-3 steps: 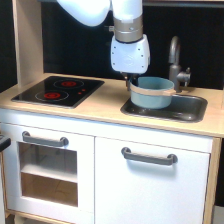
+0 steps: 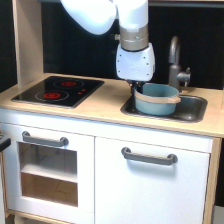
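Note:
A blue-grey pot [image 2: 155, 104] with a tan rim and handle is in the dark sink [image 2: 190, 110] at the right of the counter. From above, my gripper [image 2: 137, 87] reaches its left side, with dark fingers at the rim. The fingers are small and partly lost against the dark background. They seem shut on the pot's left edge, since pot and gripper have shifted together. Whether the pot's base touches the sink floor cannot be made out.
Behind the sink rises a dark faucet [image 2: 176, 65], close to the pot's right side. A black stove top [image 2: 58, 91] with two red burners is at the left. Bare wooden counter [image 2: 105, 103] lies between them. Below are white cabinet doors [image 2: 150, 185] with grey handles.
My gripper and the pot have moved down and slightly right together. The pot now sits lower within the sink's outline.

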